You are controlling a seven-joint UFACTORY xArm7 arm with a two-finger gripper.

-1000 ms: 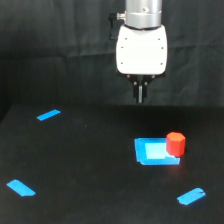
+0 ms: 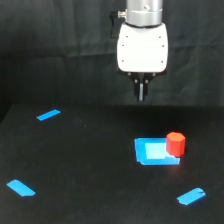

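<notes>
A red block [image 2: 176, 144] with a six-sided outline sits over the right part of a blue-edged, pale square [image 2: 154, 151] on the black table. Above and behind it, near the top of the view, hangs my gripper [image 2: 141, 94] under the white hand [image 2: 142, 48], pointing down. Clear space separates it from the block. Its dark, thin fingers stand close together against the dark backdrop, and whether they touch is too small to tell. No object shows at their tips.
Blue tape strips lie flat at the back left [image 2: 48, 115], the front left [image 2: 20, 188] and the front right [image 2: 191, 196]. The table's middle and left are otherwise bare. A dark curtain [image 2: 60, 50] hangs behind.
My gripper has shifted very slightly to the right. The red block and the square beneath it are where they were.
</notes>
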